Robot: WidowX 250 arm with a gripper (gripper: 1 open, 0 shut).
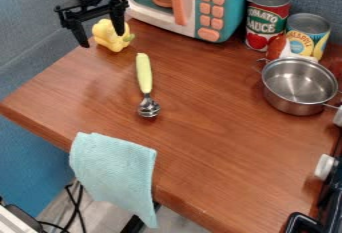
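Note:
My black gripper (99,35) is at the upper left, fingers spread open, over a yellow lumpy object (112,35), possibly a toy or fruit, at the table's back-left corner. Whether its fingers touch the object cannot be told. An ice cream scoop (146,78) with a pale yellow handle lies just right and forward of it.
A toy microwave (213,8) stands at the back, two cans (266,20) and a steel pot (299,83) at the right. A light blue cloth (111,167) hangs over the front-left edge. The table's middle (214,147) is clear.

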